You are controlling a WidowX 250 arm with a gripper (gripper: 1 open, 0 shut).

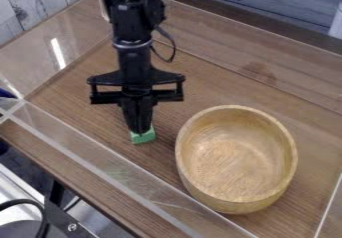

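My black gripper [136, 118] hangs low over the wooden table, left of centre, its lower end right above a green block [143, 137]. The gripper hides most of the block, leaving a short green end showing below it. Whether the fingers touch the block is unclear; the fingers look narrow.
A large round wooden bowl [235, 182] takes up the lower right, close to the gripper. The table [254, 72] is bare at the upper right and along the left. A clear plastic edge crosses the lower left, with a black cable beyond it.
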